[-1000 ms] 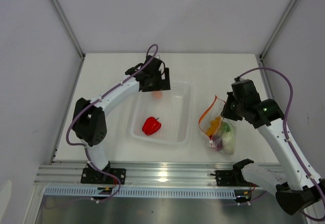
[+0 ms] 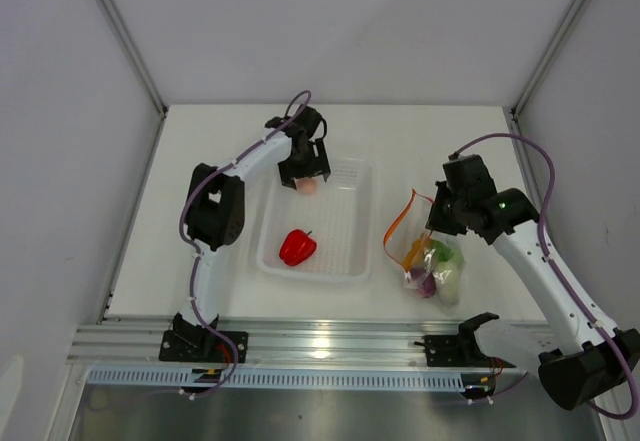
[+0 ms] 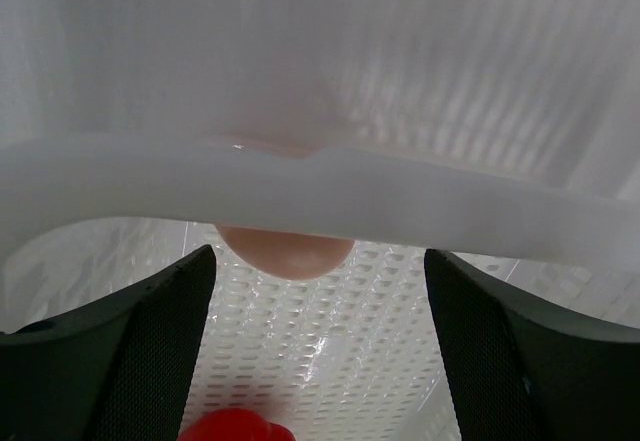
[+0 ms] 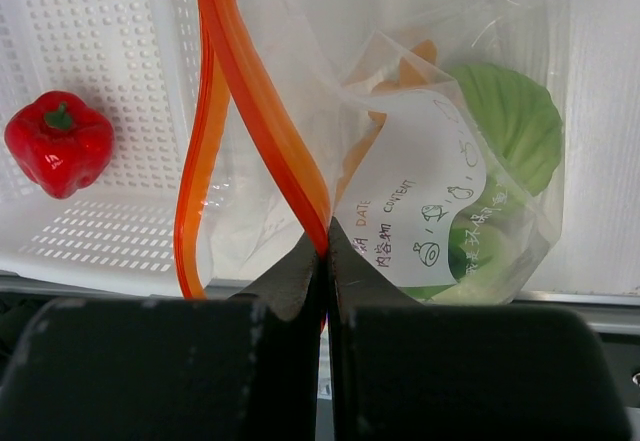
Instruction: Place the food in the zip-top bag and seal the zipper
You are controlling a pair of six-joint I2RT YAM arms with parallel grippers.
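Note:
In the white tray (image 2: 345, 251), a round pinkish-orange food (image 2: 307, 187) lies at the far left and a red bell pepper (image 2: 297, 247) nearer the front. My left gripper (image 2: 308, 169) is over the tray's far end, part open around the round food's area; I cannot tell whether it touches it. The left wrist view has the round food (image 3: 287, 253) between the fingers, partly behind a pale, blurred tray rim. The clear zip top bag (image 4: 420, 201) has an orange zipper and holds green, orange and purple food. My right gripper is shut on its zipper edge.
The bag stands right of the tray, with a narrow strip of table between. White table (image 2: 430, 131) lies clear behind the bag and left of the tray. A metal rail (image 2: 320, 331) runs along the front edge.
My left gripper has narrowed and shifted slightly left, its forearm swinging right. The tray and its food have slid slightly left. My right gripper and the bag's mouth have shifted a little left.

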